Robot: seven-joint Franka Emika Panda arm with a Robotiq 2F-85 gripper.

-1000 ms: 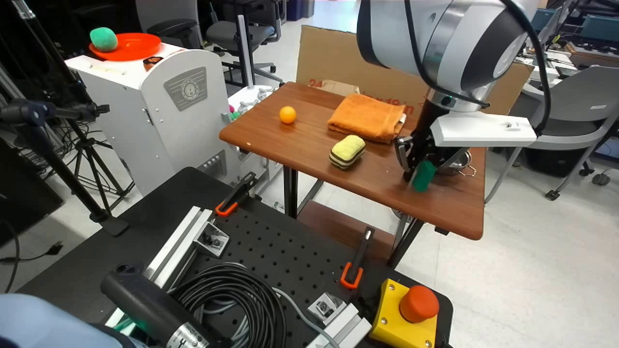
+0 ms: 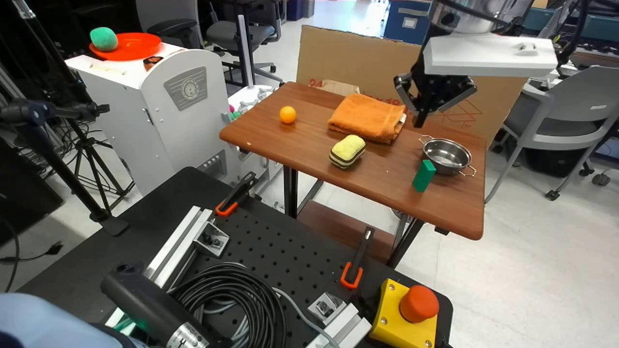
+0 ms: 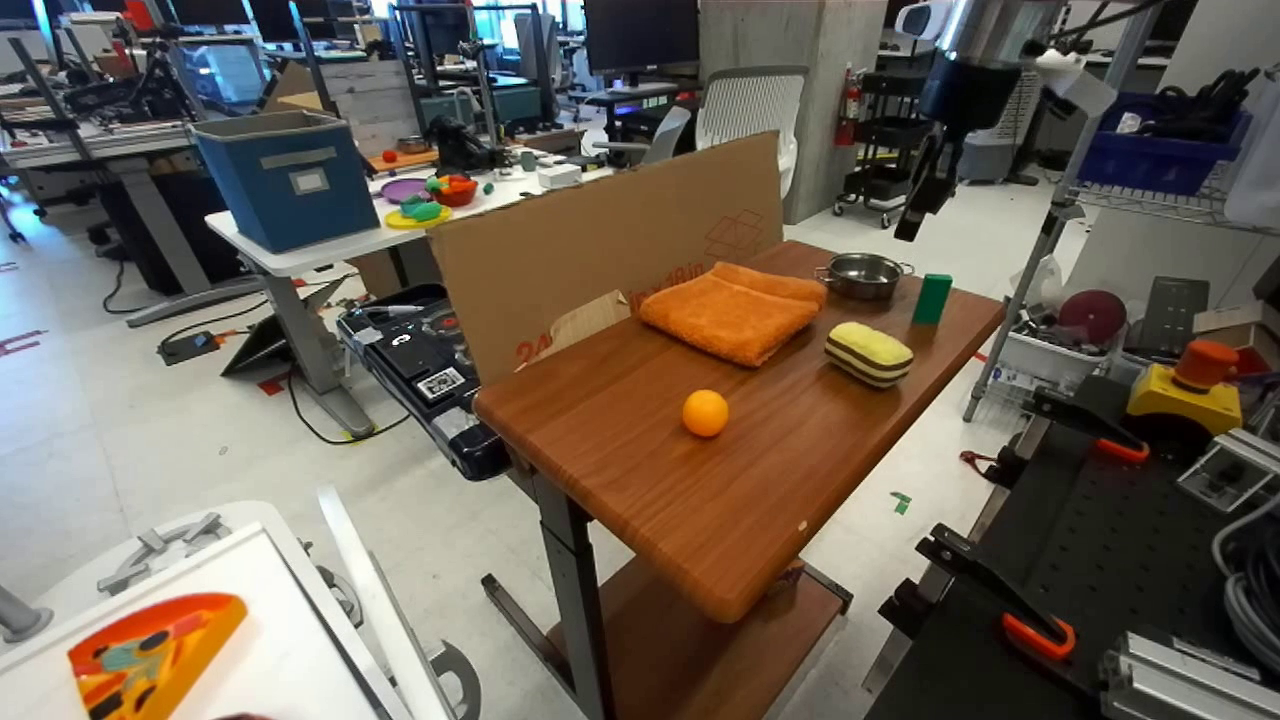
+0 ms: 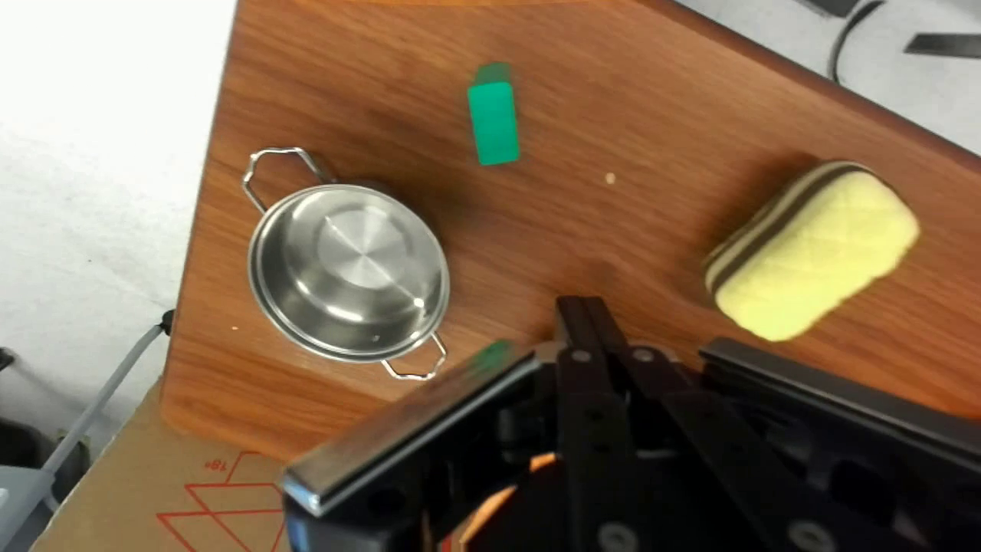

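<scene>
High over the back right of the brown table my gripper [image 2: 419, 124] is shut, with nothing showing between its fingertips. Below it a steel pot [image 4: 349, 271] with two wire handles stands on the table, its inside bare in the wrist view. A green block [image 4: 494, 124] stands upright beside the pot, apart from it. The yellow sponge [image 4: 818, 253] with dark stripes lies off to the other side. A folded orange towel [image 2: 366, 117] and an orange ball [image 2: 287, 115] rest farther left on the table in exterior view 1.
A cardboard sheet [image 3: 612, 258] rises along the table's back edge. The pot stands close to the table's end [image 4: 204, 211]. Bare tabletop [image 3: 600, 420] lies around the ball and in front of the towel.
My gripper has risen from down beside the green block and swung back, well clear of the table. Just before that, its fingers closed but missed the green block, and they came up empty. The block stands in about the same place, and the pot is now uncovered to view.
</scene>
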